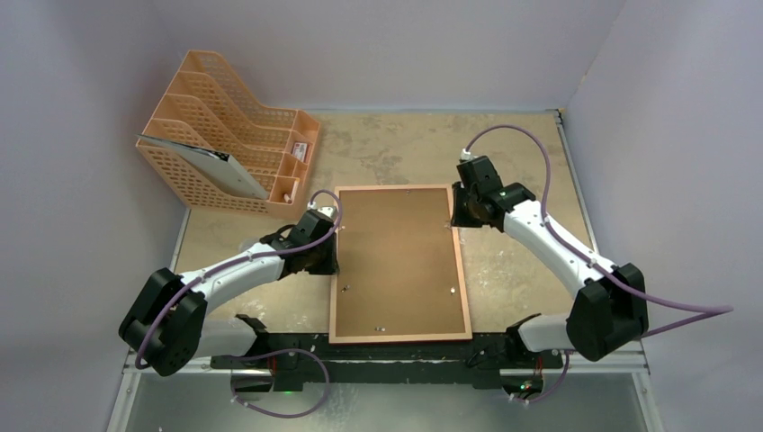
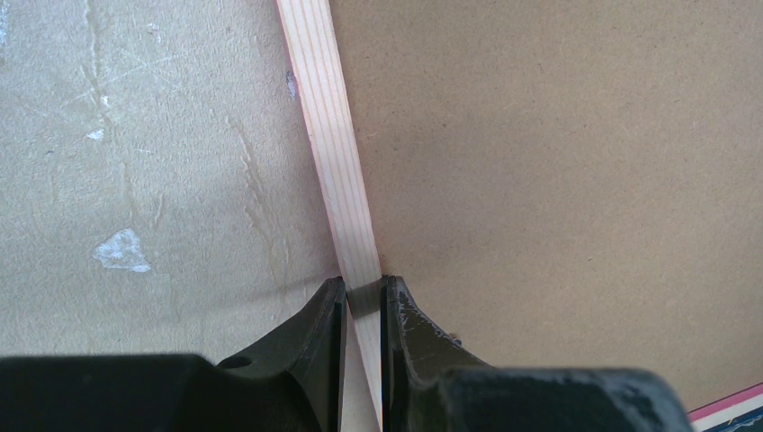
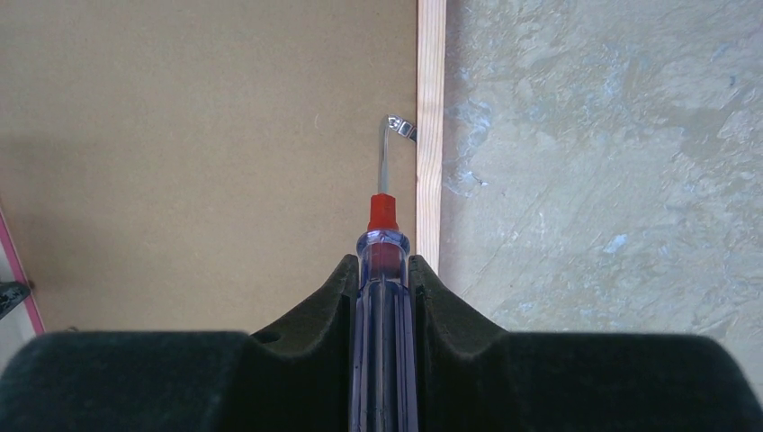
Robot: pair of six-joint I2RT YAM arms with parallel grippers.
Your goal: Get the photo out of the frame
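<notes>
The picture frame point(image 1: 332, 310) lies back up, brown backing point(image 1: 396, 261) with small metal tabs round the inside edge. My left gripper point(image 1: 329, 265) is at the left wooden edge, its fingers closed round the strip. My right gripper point(image 1: 457, 218) is shut on a screwdriver point(image 3: 383, 211) with a red and clear handle; its shaft tip meets a metal tab point(image 3: 405, 128) by the right edge.
An orange organizer point(image 1: 207, 99) holding a flat board point(image 1: 216, 171) stands at the back left. Bare table point(image 1: 405, 144) lies behind the frame and to its right.
</notes>
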